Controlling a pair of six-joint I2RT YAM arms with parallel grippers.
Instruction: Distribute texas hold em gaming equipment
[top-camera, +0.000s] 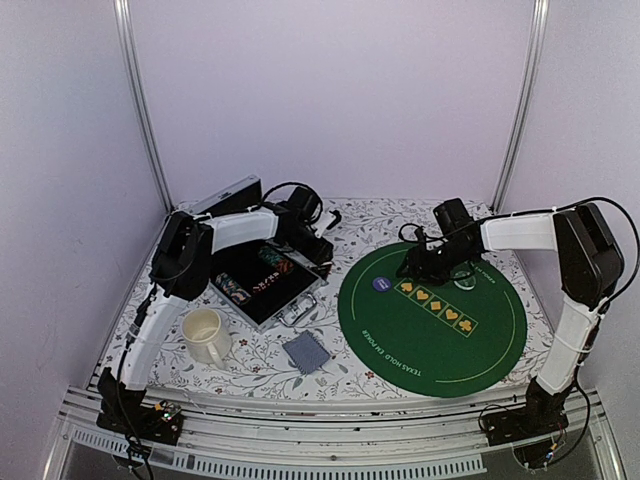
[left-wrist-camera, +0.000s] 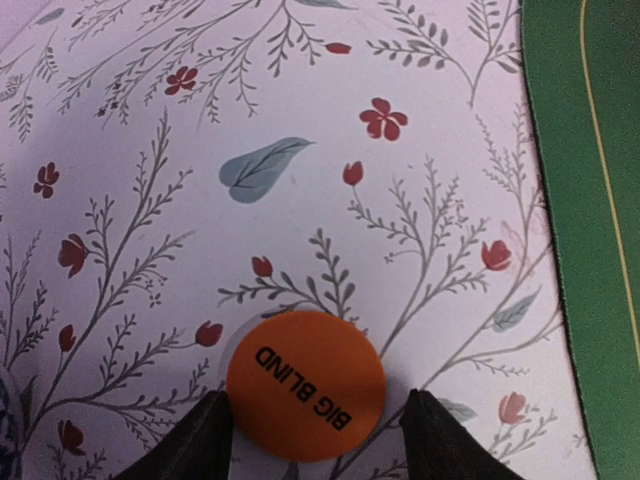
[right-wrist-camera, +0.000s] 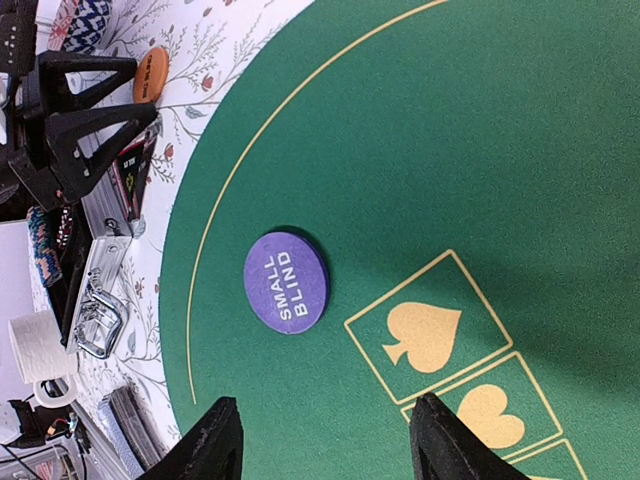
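In the left wrist view, the orange BIG BLIND disc (left-wrist-camera: 305, 385) appears to lie flat on the flowered cloth. My left gripper is open around its near part; a small gap shows at the right finger (left-wrist-camera: 432, 435), while the left finger is close to the edge. The purple SMALL BLIND disc (right-wrist-camera: 286, 282) rests on the green poker mat (right-wrist-camera: 420, 190), left of the spade square. Above the mat, my right gripper stands open and empty. Left of the mat lies the open case (top-camera: 265, 285) with chips inside, partly hidden by my left arm.
A cream mug (top-camera: 206, 335) stands before the case, and a blue-grey patterned cloth-like square (top-camera: 306, 352) lies to its right. A clear round piece (top-camera: 465, 280) sits on the mat near the right gripper. Most of the mat's front is free.
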